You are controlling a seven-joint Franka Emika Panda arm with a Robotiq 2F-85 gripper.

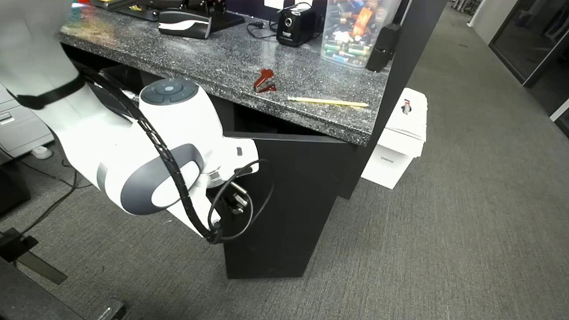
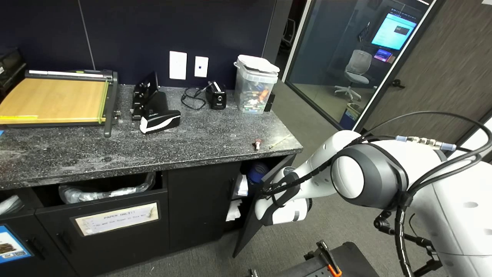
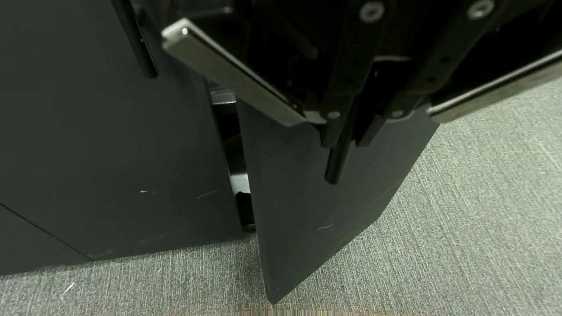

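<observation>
A black cabinet door [image 3: 316, 221] stands partway open, its free edge swung out from the cabinet front. Between the fingertips of my gripper runs the dark bar handle [image 3: 337, 166] of that door, its lower end sticking out below them; the fingers are shut on it. From exterior view 1, the door [image 1: 282, 224] sits under the counter's right end, with the hand in front of its handle side. The arm hides the fingers in exterior view 2, where the door [image 2: 249, 221] leaves a wide gap showing the cabinet's inside.
On the granite counter [image 1: 234, 58] lie a red staple remover [image 1: 264, 81] and a yellow pencil [image 1: 328, 102], beside a clear battery tub [image 1: 349, 40]. Papers [image 2: 233, 210] sit inside the cabinet. Carpet [image 1: 426, 240] before the door is clear.
</observation>
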